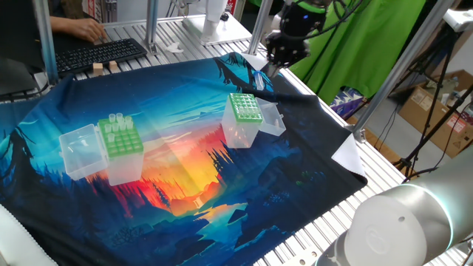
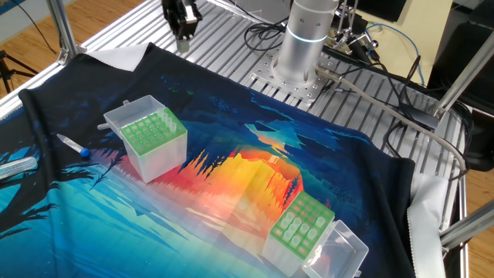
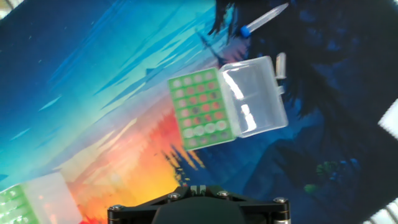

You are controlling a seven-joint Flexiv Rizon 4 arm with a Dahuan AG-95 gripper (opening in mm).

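Two clear boxes with green tube racks stand on the printed cloth. One rack (image 1: pixel 245 108), nearer the arm in exterior view 1, has a line of clear tubes in it; its box lid hangs open. The other rack (image 1: pixel 122 137) holds several clear tubes standing up, its lid (image 1: pixel 83 151) open beside it. High over the cloth's edge, my gripper (image 2: pixel 184 46) hangs clear of both boxes. From the wrist view, the gripper has its fingertips together, with nothing visible between them; the first rack (image 3: pixel 202 109) lies ahead of it.
A blue-capped pen-like tube (image 2: pixel 74 146) lies on the cloth near one box, and another clear slim item (image 2: pixel 17 167) lies farther left. A keyboard (image 1: pixel 102 55) and a person's hand (image 1: pixel 87 29) are at the table's far side. Between the boxes the cloth is bare.
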